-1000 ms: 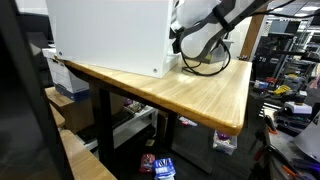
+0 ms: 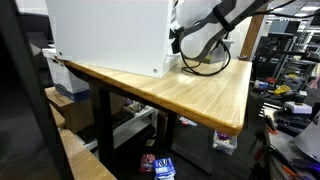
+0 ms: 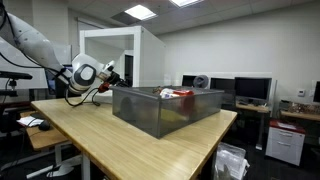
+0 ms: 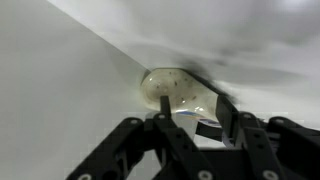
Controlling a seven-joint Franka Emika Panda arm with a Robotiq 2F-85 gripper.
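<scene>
In the wrist view my gripper stands open, its dark fingers spread apart. A pale, rounded object (image 4: 175, 88) lies ahead of the fingertips and partly between them; whether they touch it I cannot tell. Nearer the fingers is a white item with a blue edge (image 4: 186, 122), mostly hidden. Pale surfaces surround both. Exterior view 2 shows the gripper (image 3: 116, 80) at the opening of a tall white box-like unit (image 3: 150, 62). That unit's panel (image 2: 110, 32) hides the gripper in exterior view 1.
The wooden table (image 3: 95, 130) has clear room in front of the arm. On it, a long grey bin (image 3: 160, 115) holds red and white items (image 3: 178, 93) close to the gripper. A cable (image 2: 205, 72) loops beside the arm (image 2: 205, 38).
</scene>
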